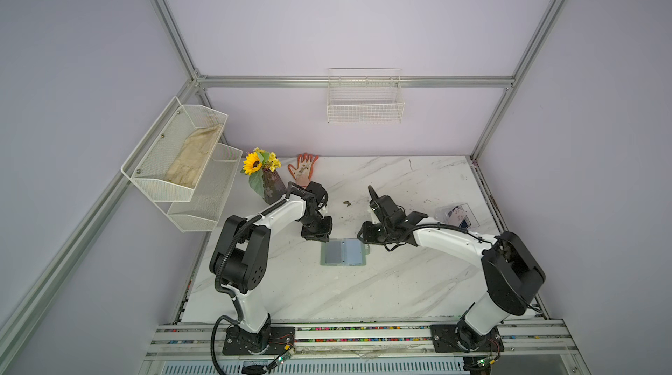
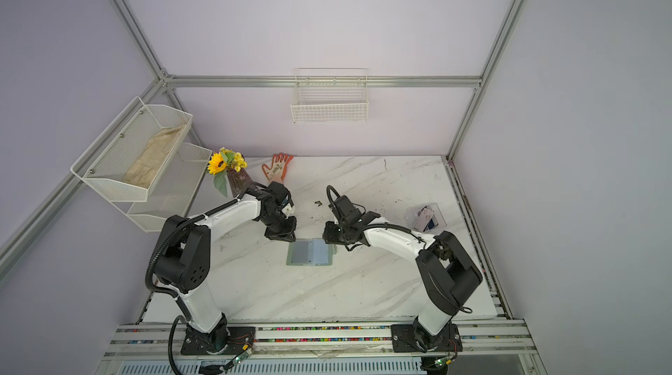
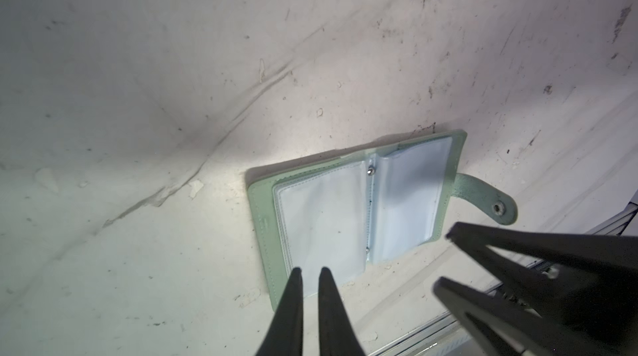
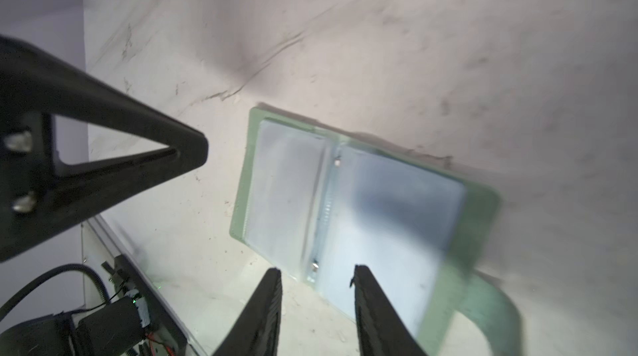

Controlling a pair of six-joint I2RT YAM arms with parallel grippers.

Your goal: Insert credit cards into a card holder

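The card holder [image 3: 319, 223] lies open and flat on the marble table, pale green with clear sleeves, a snap strap [image 3: 483, 197] at one side. My left gripper is above and behind its left part in the top views; in the left wrist view its fingertips are close together with a narrow gap, nothing visible between them. My right gripper hovers over the holder's right side, open, with nothing between its fingers. I cannot make out any card between either gripper's fingers.
A clear tray [image 1: 455, 216] with small items sits at the right. A vase of sunflowers [image 1: 269, 179] and a glove [image 1: 303, 168] stand or lie at the back left, near wire shelves [image 1: 178, 165]. The front of the table is clear.
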